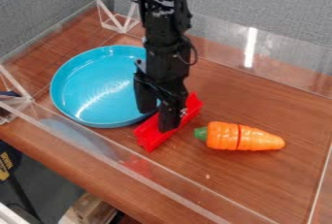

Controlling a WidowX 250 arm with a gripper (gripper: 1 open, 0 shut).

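The black gripper (pixel 165 100) reaches down from the top of the view and is low over a red block (pixel 154 137), which lies tilted on the wooden table between the blue plate and the carrot. The gripper covers part of the block; whether its fingers are open or shut on it cannot be made out. A blue plate (pixel 81 90) sits left of the gripper. An orange toy carrot (pixel 244 138) with a green top lies to the right.
Clear barriers (pixel 261 70) edge the wooden table (pixel 234 184). The table is open at the front right and behind the carrot. The near left edge drops off to dark floor and clutter.
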